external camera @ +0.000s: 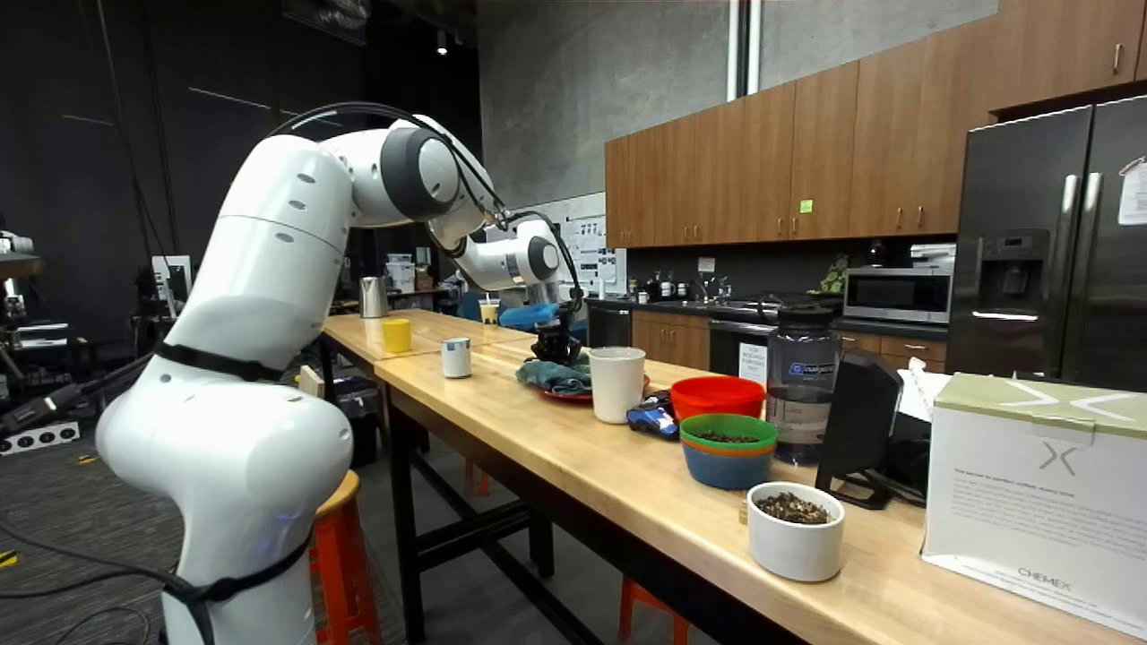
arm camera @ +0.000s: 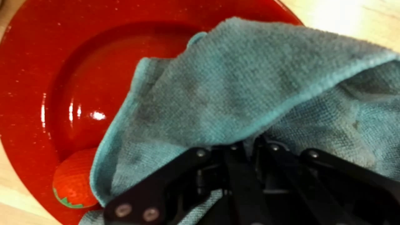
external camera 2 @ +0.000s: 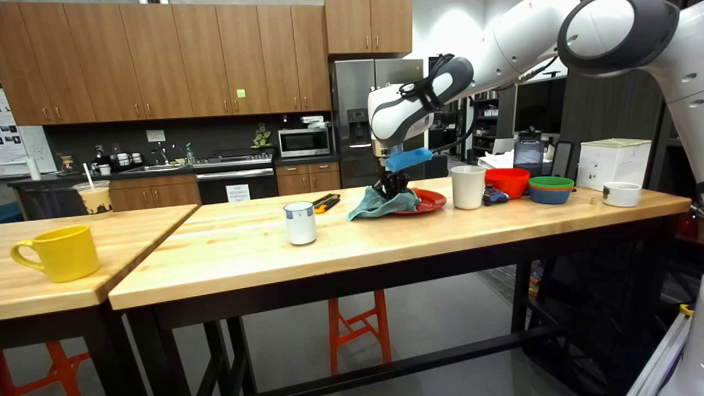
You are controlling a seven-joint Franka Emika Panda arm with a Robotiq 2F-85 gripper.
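Observation:
A teal cloth (arm camera: 225,86) lies bunched over part of the red plate (arm camera: 22,86). My gripper is shut on the cloth, its fingertips sunk into the folds and hidden there. On the plate, partly under the cloth's edge, sits a small red object (arm camera: 75,180) with a green zigzag trim. From the side, the cloth (external camera 2: 376,205) hangs over the near left of the plate (external camera 2: 430,202), still touching the table, with the gripper (external camera 2: 392,188) right above it.
Right of the plate stand a white cup (external camera 2: 468,187), a red bowl (external camera 2: 507,181), stacked bowls (external camera 2: 551,189) and a white bowl (external camera 2: 621,194). A white mug (external camera 2: 300,223) and dark tools (external camera 2: 325,202) are to the left. The table's front left is clear.

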